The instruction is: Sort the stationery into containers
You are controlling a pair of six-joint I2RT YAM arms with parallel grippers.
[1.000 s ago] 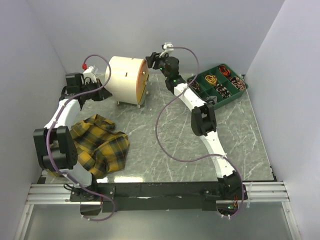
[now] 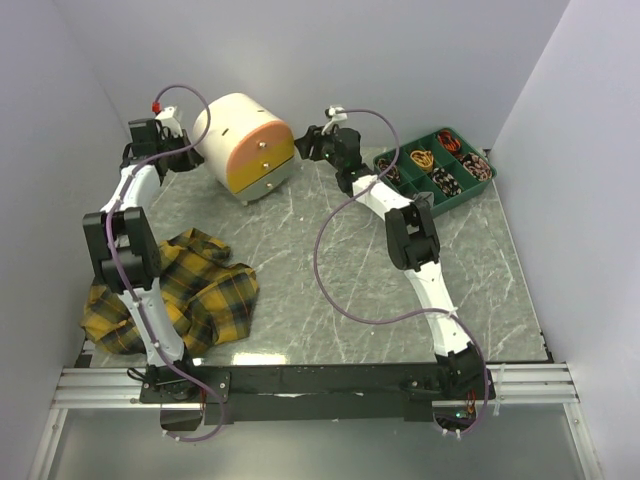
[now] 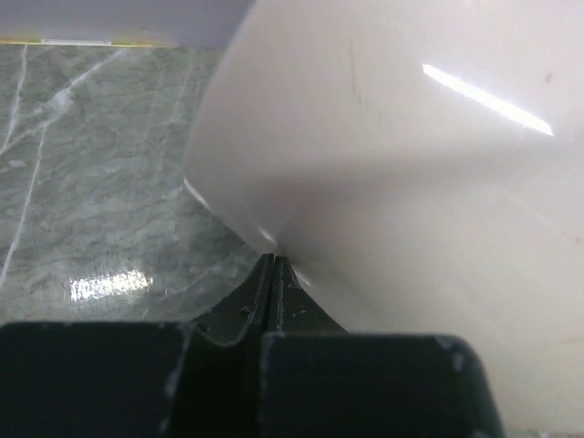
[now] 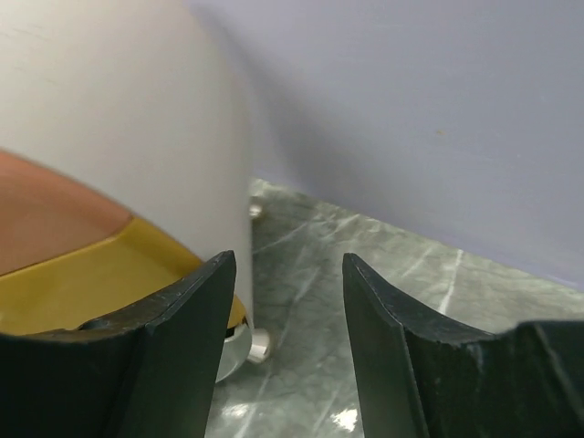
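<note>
A cream rounded cabinet [image 2: 233, 130] with orange, yellow and grey drawer fronts stands at the back left, its front turned toward the table's front right. My left gripper [image 2: 197, 160] is at its left side; in the left wrist view the fingertips [image 3: 274, 265] are closed together against or very near the cabinet's pale shell [image 3: 392, 173]. Off the cabinet's right side is my right gripper, its fingers apart with nothing between them. The yellow drawer front [image 4: 137, 265] shows at the left of that view, partly behind a finger. No loose stationery shows on the table.
A green divided box [image 2: 463, 197] holding coiled cords stands at the back right, near the right arm. A yellow-and-black checked cloth [image 2: 200, 290] lies crumpled at the front left. The table's middle and front right are clear.
The cabinet has turned, its drawer fronts swinging from facing right to facing the front right, and shifted slightly left. My left gripper has moved left and back; the right one sits slightly lower.
</note>
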